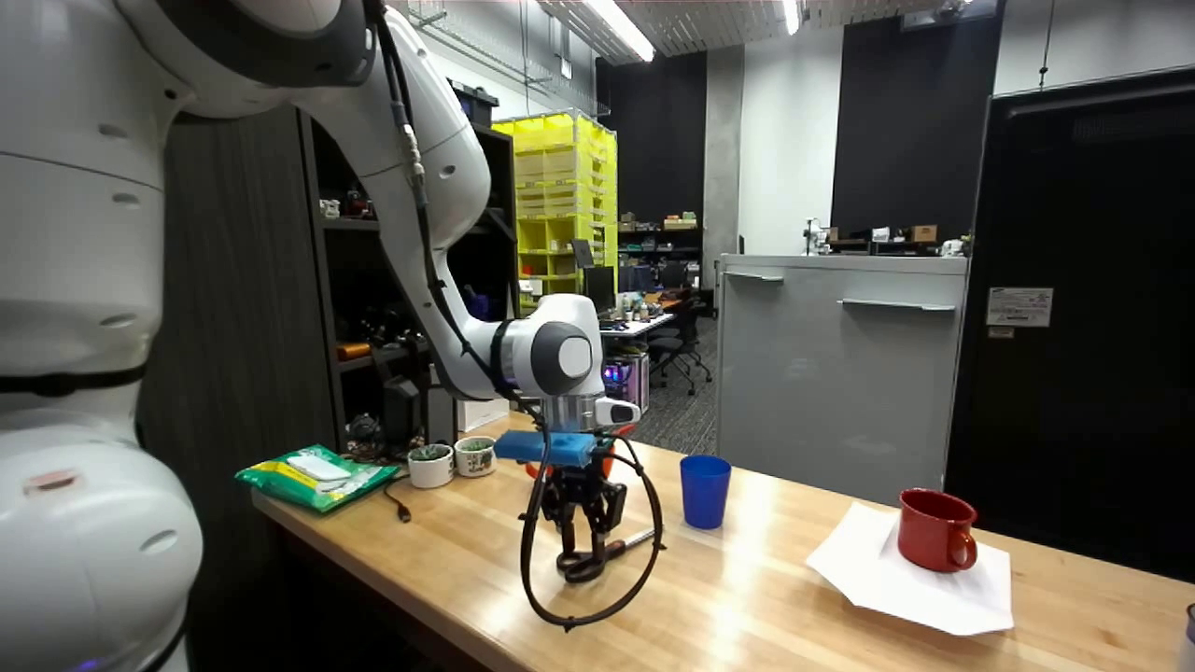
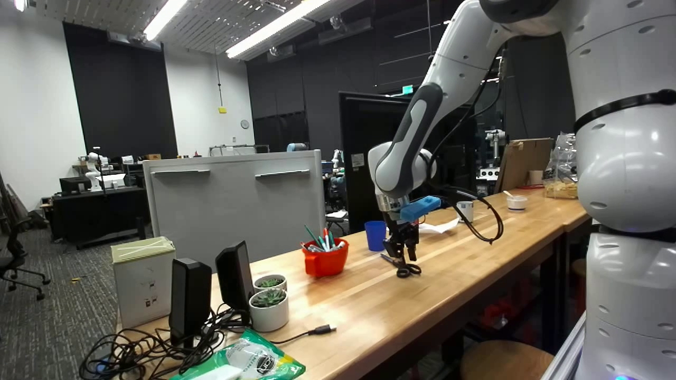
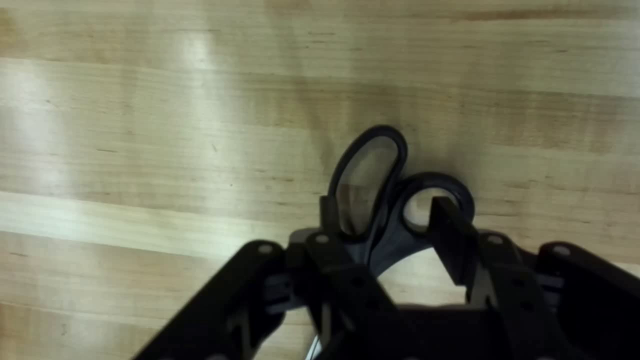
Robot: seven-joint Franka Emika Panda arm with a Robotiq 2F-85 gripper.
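Black-handled scissors [image 3: 396, 246] lie on the wooden table, their loops showing in the wrist view and the blades mostly hidden under my gripper. One fingertip is over the left loop's lower edge, the other over the right loop. The fingers are part open with a gap between them, and I cannot tell whether either finger touches the handles. In exterior view 1 the gripper [image 1: 587, 536] hangs just above the scissors [image 1: 584, 567], and a short piece of blade points toward the blue cup [image 1: 705, 493].
A red container of pens [image 2: 326, 256] stands behind the gripper. A red mug [image 1: 936, 531] sits on white paper [image 1: 857, 560] at the right. Potted succulents [image 2: 269, 308], speakers and cables occupy the far left end. The table in front is clear.
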